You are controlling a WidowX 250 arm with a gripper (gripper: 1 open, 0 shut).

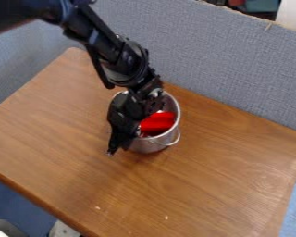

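A metal pot (169, 139) with a red object (157, 121) inside sits near the middle of the wooden table. My black gripper (117, 145) is low at the pot's left side, its body covering part of the rim. It looks closed; whether anything thin is between the fingertips is hard to tell.
The wooden table (231, 176) has bare room to the right and front-left. Grey padded walls (237, 65) stand behind and at the left. A light blue strip lies at the right edge.
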